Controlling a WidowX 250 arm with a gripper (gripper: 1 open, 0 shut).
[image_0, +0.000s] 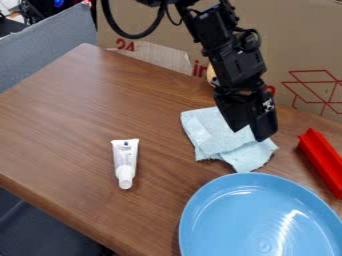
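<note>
The black robot arm reaches down from the top of the view, its gripper hanging low over a folded pale blue cloth. The fingertips are dark and crowded together in this view, so whether they touch the cloth or how far apart they are is unclear. A white tube lies by itself on the wooden table, left of the cloth.
A blue plate fills the lower right. A red object lies at the right edge. Cardboard stands behind the arm. The table's left half is bare except for the white tube, bordered by a grey edge.
</note>
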